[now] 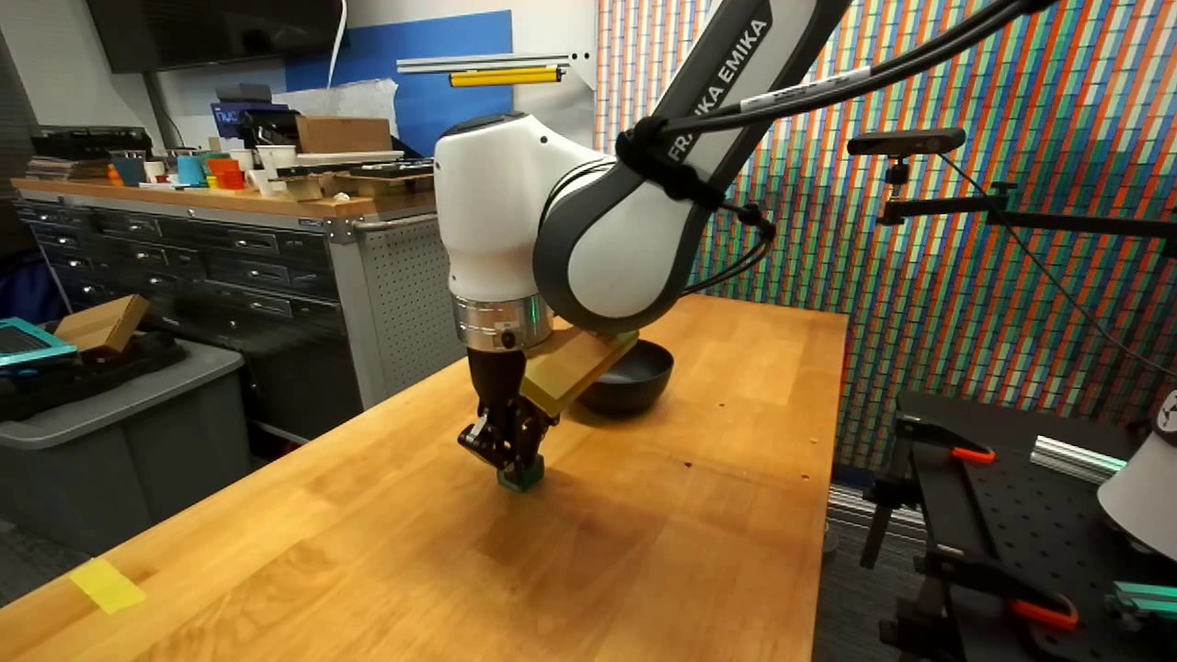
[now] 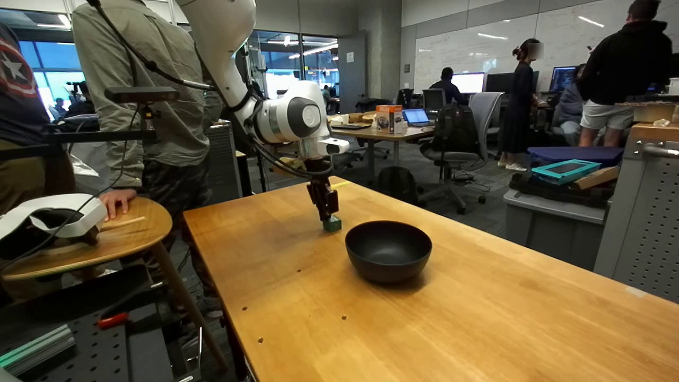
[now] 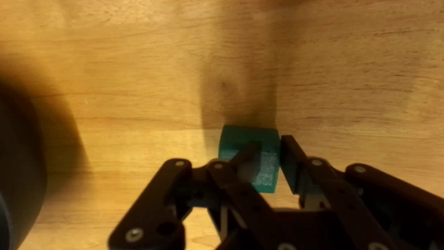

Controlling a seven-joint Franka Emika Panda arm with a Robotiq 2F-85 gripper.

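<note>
A small green block (image 3: 268,168) rests on the wooden table, seen in the wrist view partly covered by one finger. My gripper is low over it, fingers part open. One fingertip (image 3: 289,154) lies along the block's right edge; the other overlaps its top in this view. Whether both press on it cannot be told. In exterior view 1 the block (image 1: 520,476) shows just under the gripper (image 1: 519,458). Exterior view 2 also has the block (image 2: 332,224) below the fingers. A black bowl (image 2: 388,251) stands a short way off.
The bowl's dark wall (image 3: 20,166) fills the left edge of the wrist view. A strip of yellow tape (image 1: 107,585) marks the table's near left end. Much of the tabletop (image 1: 662,530) is bare. People stand and sit beyond the table.
</note>
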